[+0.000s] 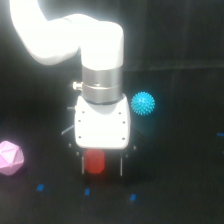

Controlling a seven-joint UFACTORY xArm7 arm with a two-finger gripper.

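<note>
My white gripper (102,172) hangs over the dark surface in the middle of the camera view. Its two thin fingers point down and stand well apart, so it is open. A small red object (94,161) shows just below the gripper body, nearer the left finger than the right; the body may cover its upper part. Whether the fingers reach down around it or stay above it cannot be told. A spiky light-blue ball (143,104) lies to the right of the wrist. At the left edge is a pink faceted object (10,158).
Small blue marks (87,191) dot the dark surface along the front, with another mark (220,134) at the right edge. The right side and the front of the surface look otherwise clear.
</note>
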